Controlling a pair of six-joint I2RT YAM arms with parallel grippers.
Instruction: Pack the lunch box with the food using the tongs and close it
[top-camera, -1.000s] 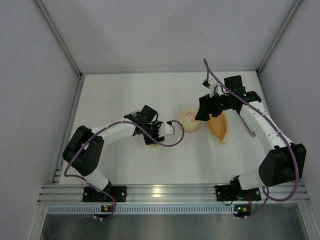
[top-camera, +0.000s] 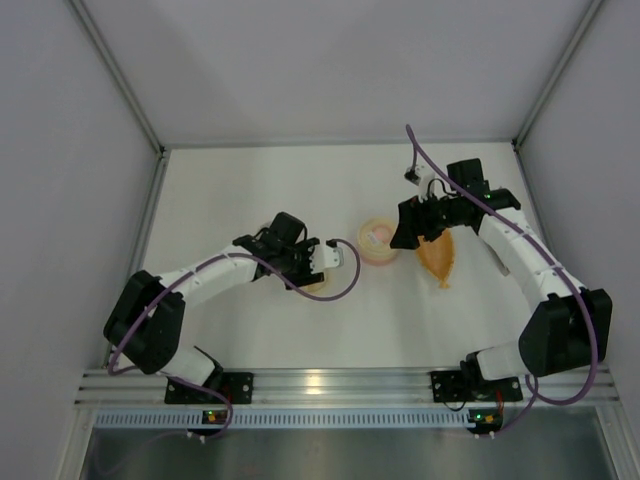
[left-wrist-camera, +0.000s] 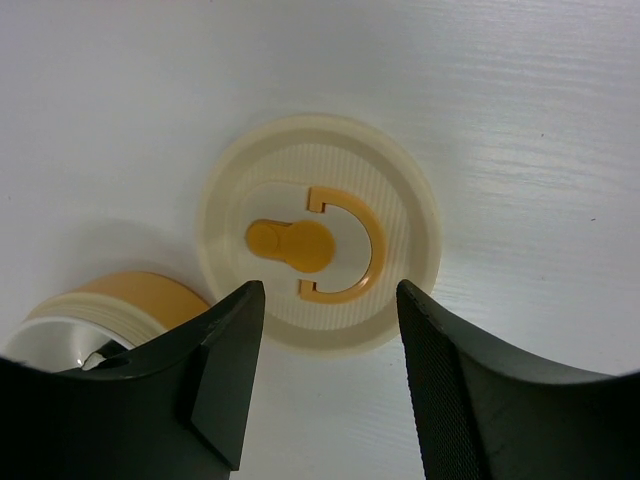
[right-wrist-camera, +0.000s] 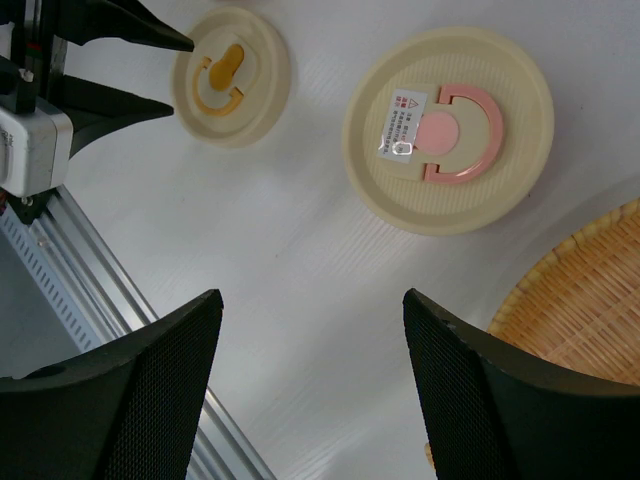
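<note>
A round cream lunch box (left-wrist-camera: 225, 210) with an orange handle and latch on its lid lies flat under my left gripper. The left fingers are open, nothing between them, and the lid shows beyond the fingertips. In the right wrist view, the left fingers (right-wrist-camera: 120, 104) stand beside this orange-handled box (right-wrist-camera: 270, 95). A second round cream box (right-wrist-camera: 385, 190), with a pink handle and a label on its lid, sits beyond my right gripper. That gripper is open and empty. From above, the pink box (top-camera: 374, 250) is left of the right gripper.
A woven leaf-shaped tray (right-wrist-camera: 590, 290) lies right of the pink box. An open orange-and-cream container (left-wrist-camera: 160, 298) with a white inside stands close by the left gripper's left finger. The front middle of the white table (top-camera: 350, 335) is clear.
The left arm has drawn back a little to the left and frontward, uncovering more of the orange-handled box. My right arm has shifted slightly frontward.
</note>
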